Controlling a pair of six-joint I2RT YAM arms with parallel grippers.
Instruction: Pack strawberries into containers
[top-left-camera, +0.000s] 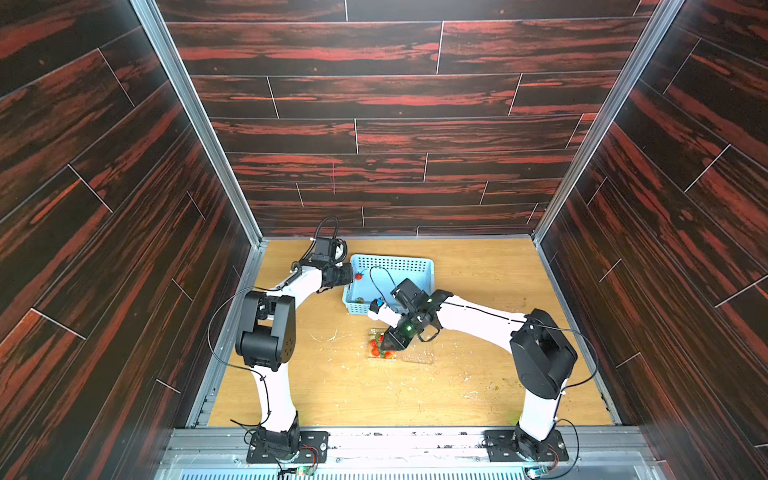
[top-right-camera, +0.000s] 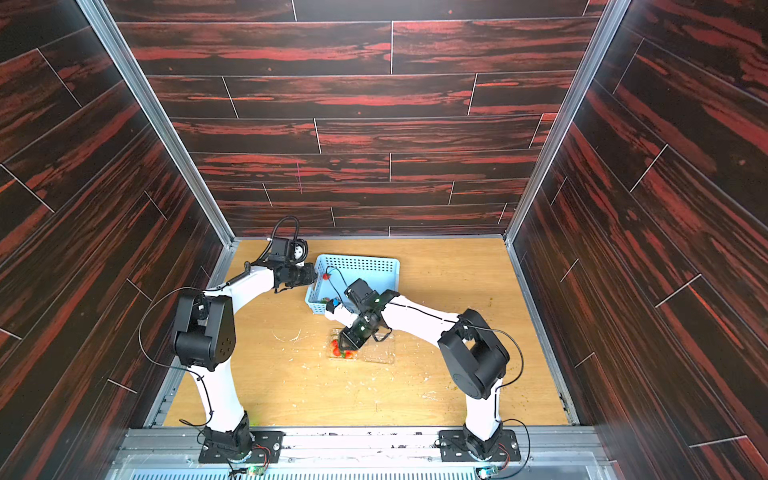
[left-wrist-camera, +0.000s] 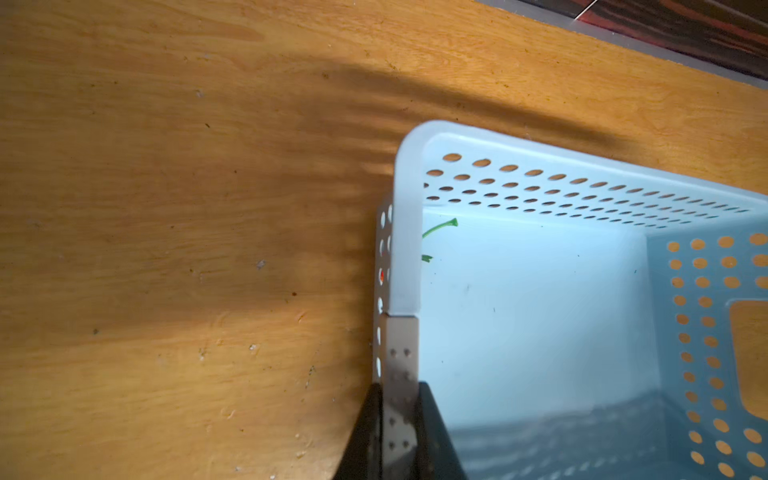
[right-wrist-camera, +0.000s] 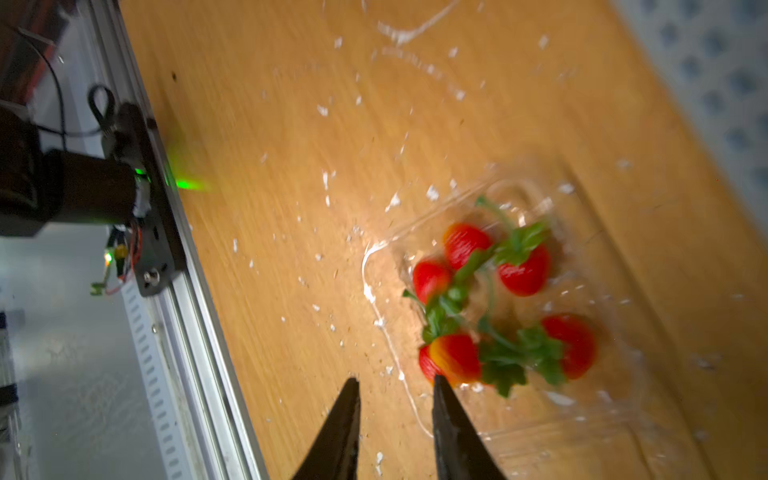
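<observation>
In the right wrist view, a clear container (right-wrist-camera: 369, 288) on the table holds several red strawberries (right-wrist-camera: 524, 272) with green stems. My right gripper hangs over the container's side, open, its fingers apart with nothing between them. Two strawberries lie inside the light-blue basket (top-left-camera: 400, 261) near its left wall. At that wall, my left gripper has its fingers on either side of the basket's rim, close against it. Whether they clamp it cannot be told. A green stem shows over the rim in the left wrist view; its strawberry is hidden there.
The clear container's empty half (top-left-camera: 420, 357) extends right of the berries. My right forearm (top-left-camera: 480, 316) crosses in front of the basket and hides part of its inside. Open table (top-left-camera: 480, 392) spreads in front and to the right, with small white marks.
</observation>
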